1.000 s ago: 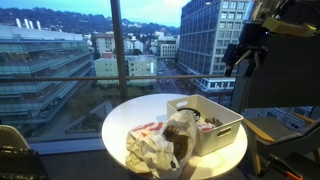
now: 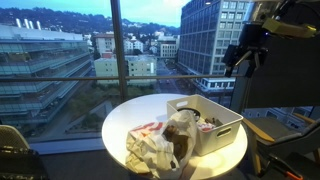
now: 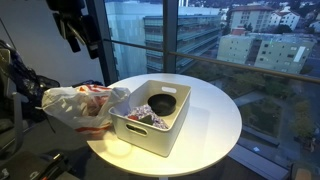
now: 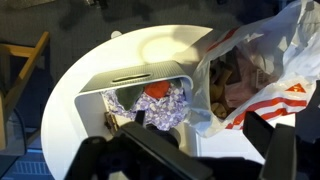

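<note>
My gripper stands open above the table, its dark fingers apart and nothing seen between them. In the first exterior view the gripper (image 2: 240,68) hangs well above the white bin (image 2: 219,141). That bin (image 3: 140,137) holds a black round pan or bowl (image 3: 162,104), a patterned cloth (image 4: 160,106), a red item (image 4: 159,71) and a dark green item (image 4: 127,73). A white plastic bag with red stripes (image 2: 150,148) lies beside the bin; in the wrist view the open bag (image 4: 272,103) shows brown things inside.
Both the bin and the bag rest on a round white table (image 3: 210,133), with the bag near its edge. Bare tabletop remains on the window side. A wooden-armed chair (image 2: 272,128) stands close to the table, and tall windows are behind.
The arm has stayed still at the upper right over the last second. The bin, bag and table look unmoved.
</note>
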